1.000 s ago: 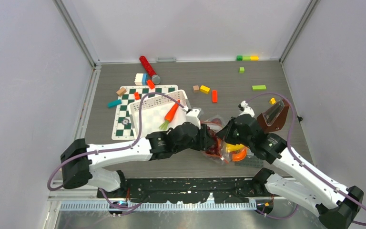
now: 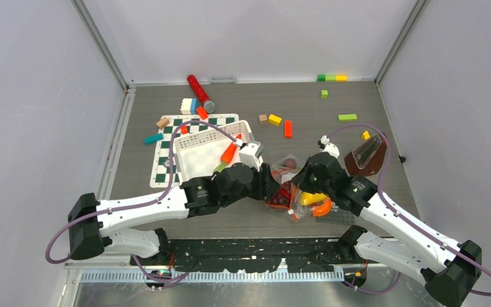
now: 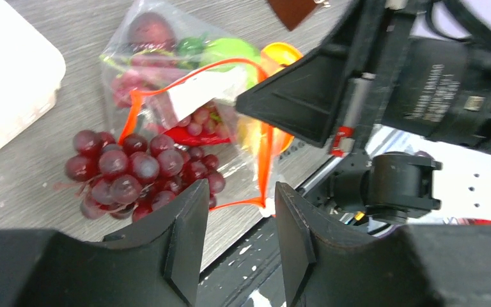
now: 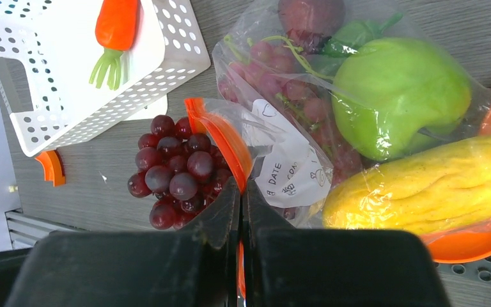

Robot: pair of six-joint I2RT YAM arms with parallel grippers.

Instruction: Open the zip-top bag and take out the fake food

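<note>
A clear zip top bag (image 4: 275, 137) with an orange rim lies with its mouth spread toward the left. Dark red grapes (image 3: 144, 169) spill out of that mouth onto the table. Still inside are a green apple (image 4: 399, 96), a yellow fruit (image 4: 422, 185), a red round fruit (image 4: 311, 19) and more grapes. My right gripper is shut on the bag's orange rim. My left gripper stands partly open above and just short of the loose grapes, with nothing between its fingers in the left wrist view.
Left of the bag a white basket (image 4: 176, 54) holds a carrot (image 2: 231, 151). A brown container (image 2: 366, 155) stands to the right. Small blocks (image 2: 275, 119) are scattered behind, with bare table around them.
My left arm has drawn back a little to the left, away from the bag. The right arm has barely shifted.
</note>
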